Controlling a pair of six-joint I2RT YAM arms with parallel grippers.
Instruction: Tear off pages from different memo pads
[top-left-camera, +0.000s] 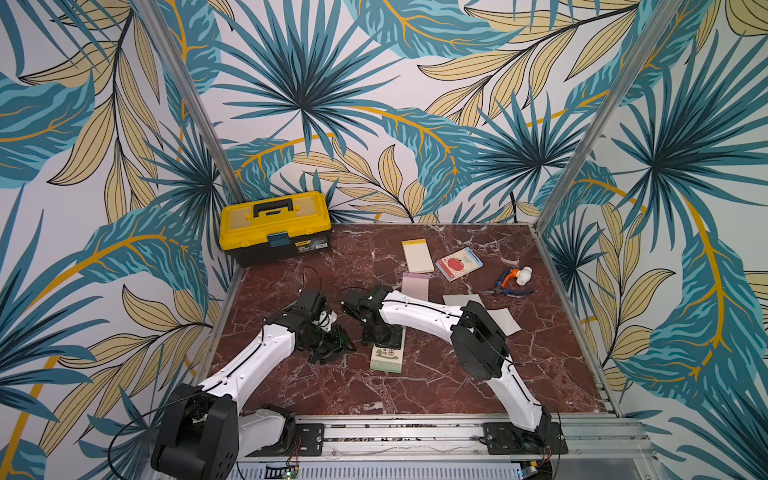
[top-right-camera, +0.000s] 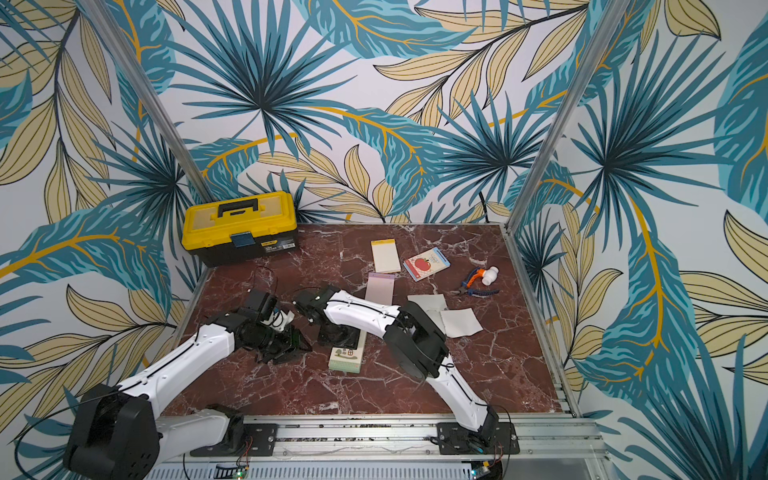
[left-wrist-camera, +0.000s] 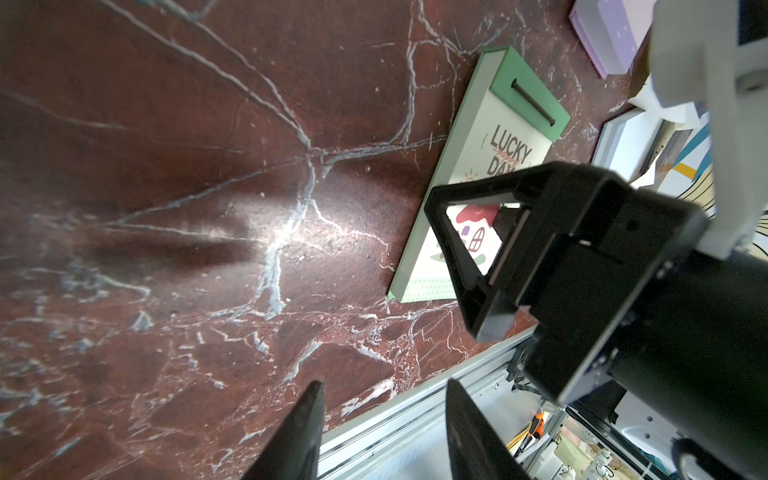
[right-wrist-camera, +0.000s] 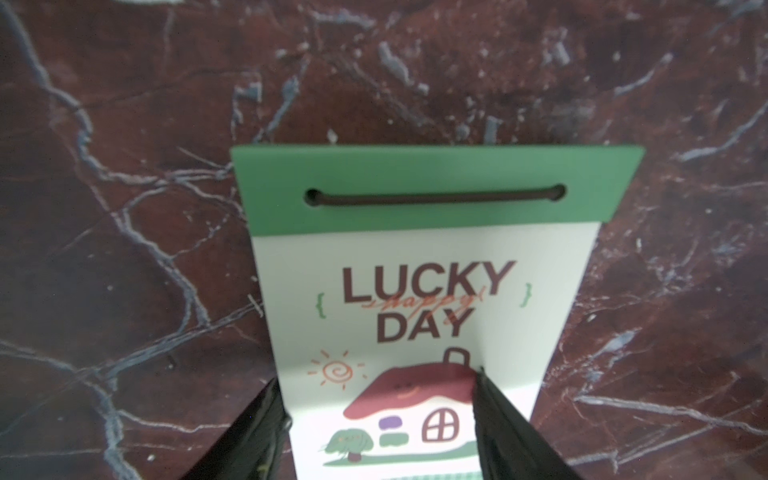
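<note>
A thick memo pad (right-wrist-camera: 432, 320) with a green bound strip and "LUCKY DAY" on its cover lies on the marble table. Over its lower part hangs my right gripper, its fingers apart with nothing gripped; in the left wrist view the pad (left-wrist-camera: 456, 184) is partly behind that gripper. To the pad's left, above bare table, my left gripper has its fingers spread and empty. Behind the right arm lies a pink-lilac pad (top-left-camera: 415, 286), partly covered. Farther back are a yellow-topped pad (top-left-camera: 417, 256) and a pad with a red apple picture (top-left-camera: 460, 264).
Two loose white sheets (top-left-camera: 504, 321) lie right of the right forearm. Blue-handled pliers (top-left-camera: 510, 281) rest at the far right. A yellow toolbox (top-left-camera: 276, 225) fills the back left corner. Bare table (left-wrist-camera: 200, 200) surrounds the left gripper.
</note>
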